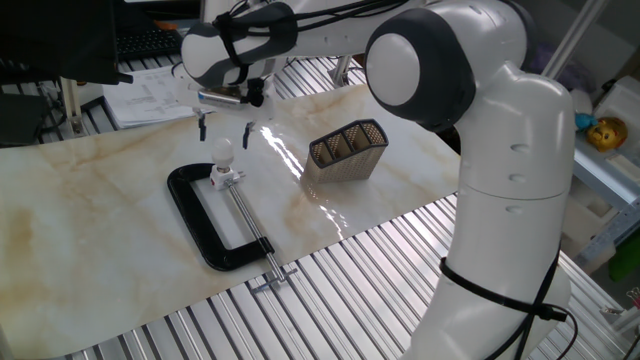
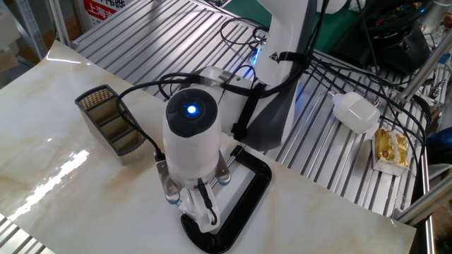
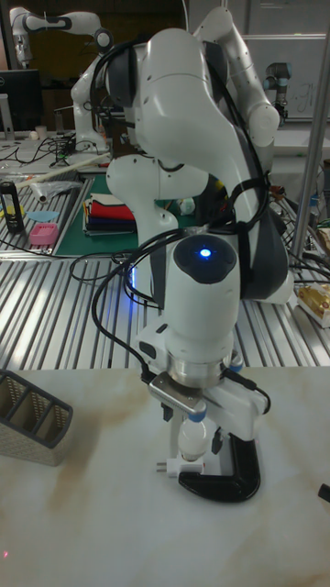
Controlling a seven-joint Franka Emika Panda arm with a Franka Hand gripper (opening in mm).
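A white light bulb stands upright in a small white socket at the end of the black C-clamp. The clamp lies on the marbled sheet, its screw rod pointing to the table's slatted part. My gripper hangs open just above the bulb, one dark finger to each side and nothing gripped. From the front, the bulb shows below and between the fingers, and the socket's plug pins stick out to the left. In exterior view 2 the wrist hides the bulb.
A mesh organizer with several compartments stands on the sheet, to the right of the clamp in exterior view 1. In exterior view 2, a large white bulb and a gold box lie on the slats. Left of the clamp, the sheet is bare.
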